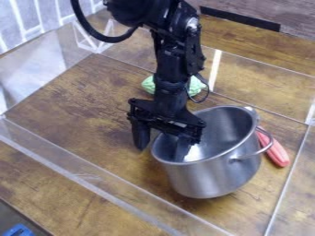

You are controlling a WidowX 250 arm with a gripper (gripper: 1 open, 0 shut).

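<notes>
A black robot gripper point(161, 135) hangs over the left rim of a large steel pot point(215, 175), its lower parts partly outside and partly inside the pot. Whether the fingers grip the rim or stand apart is hard to make out in the dark shapes. A red object point(274, 149) lies behind the pot on the right, partly hidden by it. A green textured object point(151, 85) lies behind the arm.
The wooden surface point(74, 120) is clear on the left. Clear panels border the work area. A small blue object point(15, 230) shows at the bottom left corner.
</notes>
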